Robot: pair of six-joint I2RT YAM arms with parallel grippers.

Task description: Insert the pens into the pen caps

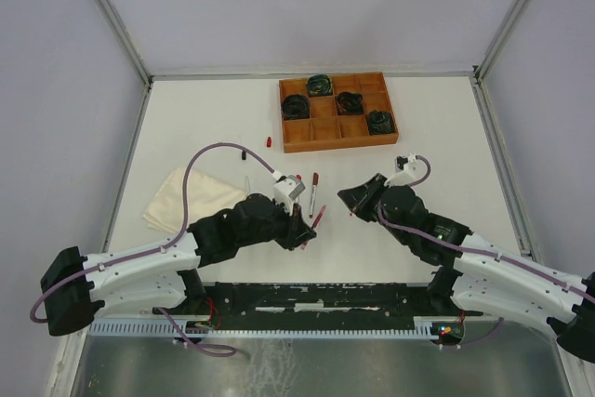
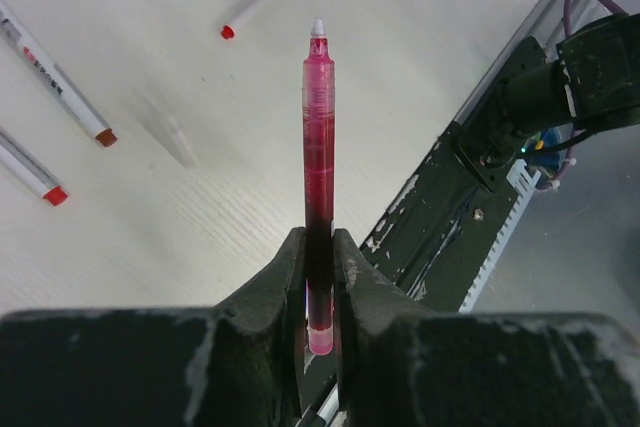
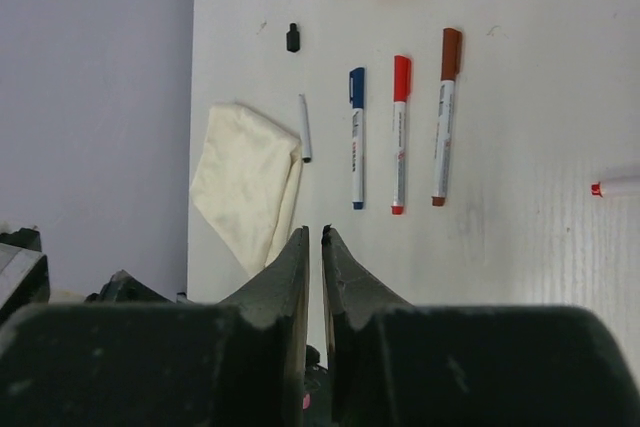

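Note:
My left gripper (image 1: 310,237) is shut on a pink-red pen (image 2: 319,137), its pale tip pointing up and away in the left wrist view. A clear, blurred pen cap (image 2: 170,134) shows beyond the pen, left of its tip; whether it rests on the table I cannot tell. Right of the held pen in the top view is my right gripper (image 1: 344,198), its fingers close together. Nothing shows between them in the right wrist view. Blue (image 3: 357,137), red (image 3: 400,137) and brown (image 3: 445,117) capped markers lie on the table.
At the back stands a wooden compartment tray (image 1: 339,145) holding dark coils. A cream cloth (image 1: 192,200), a black cap (image 3: 293,38) and a small grey stick (image 3: 305,127) lie leftward. A white pen with a red end (image 2: 258,5) lies apart from the markers.

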